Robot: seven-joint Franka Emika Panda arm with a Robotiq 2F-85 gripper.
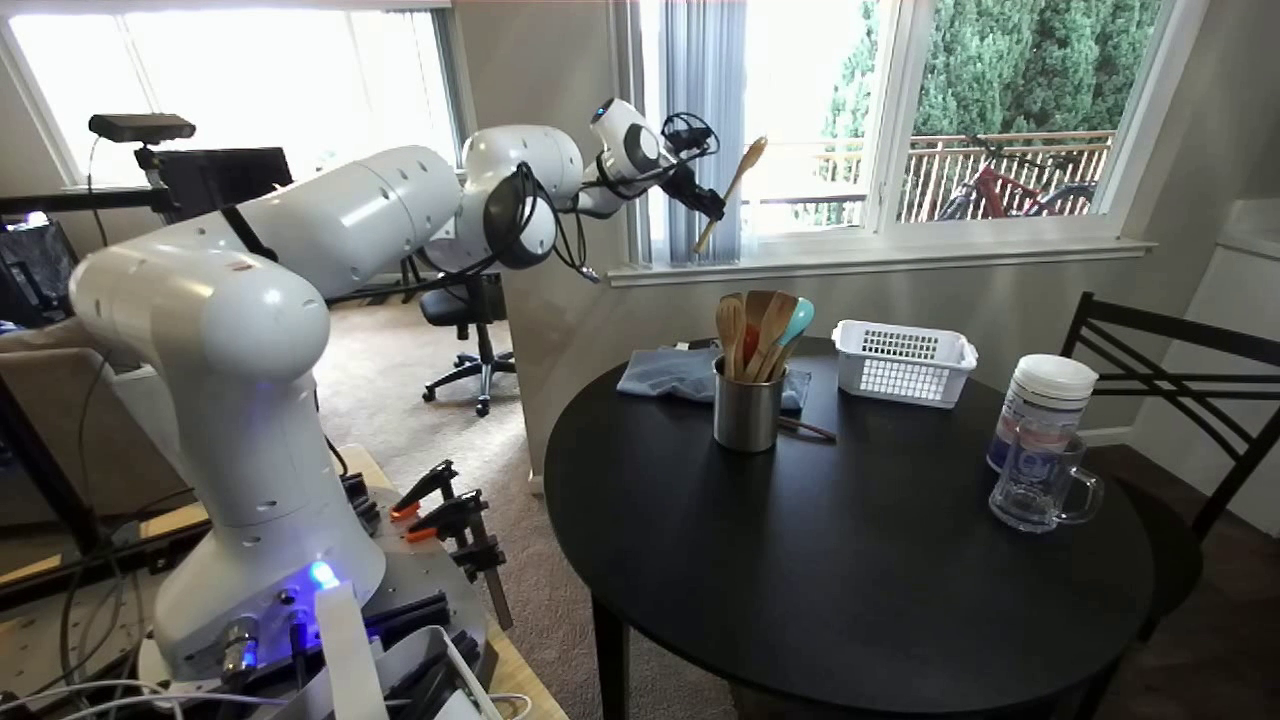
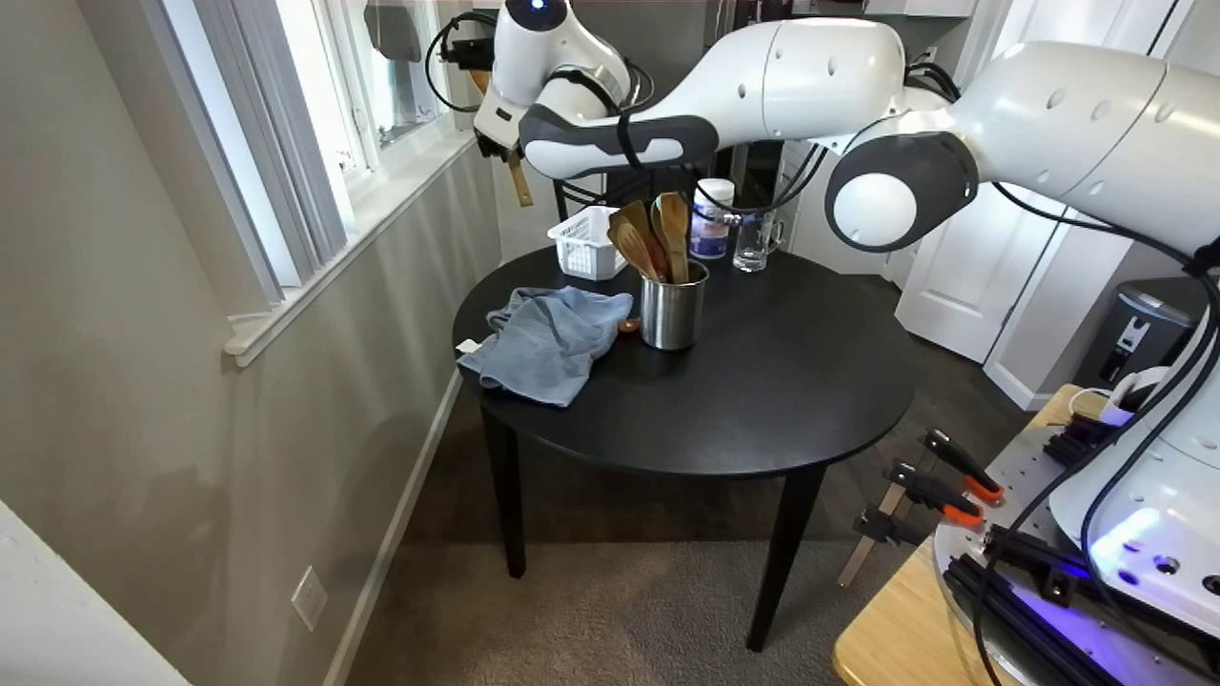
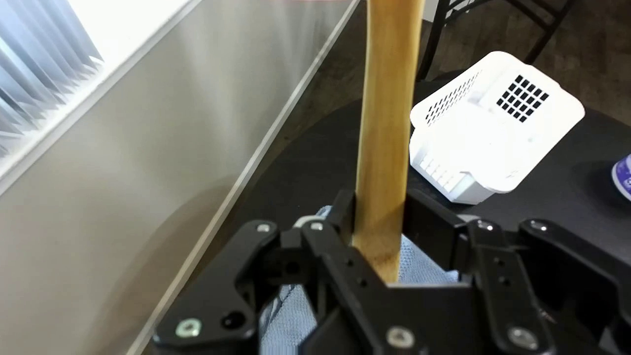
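Note:
A wooden spoon (image 1: 751, 157) is held tilted in the air in front of the window, well above the table. My gripper (image 1: 713, 206) is shut on its handle; in the wrist view the pale handle (image 3: 387, 136) runs up between the black fingers of the gripper. Below stands a steel canister (image 1: 746, 414) with several wooden utensils and a turquoise one. The second exterior view shows only parts of the held spoon (image 2: 519, 183) past the arm.
The round black table (image 1: 840, 576) carries a blue cloth (image 2: 546, 337), a white basket (image 1: 906, 362), a white-lidded tub (image 1: 1044, 390) and a clear mug (image 1: 1032, 486). A thin wooden stick (image 1: 807, 428) lies near the canister. The table's front half is clear.

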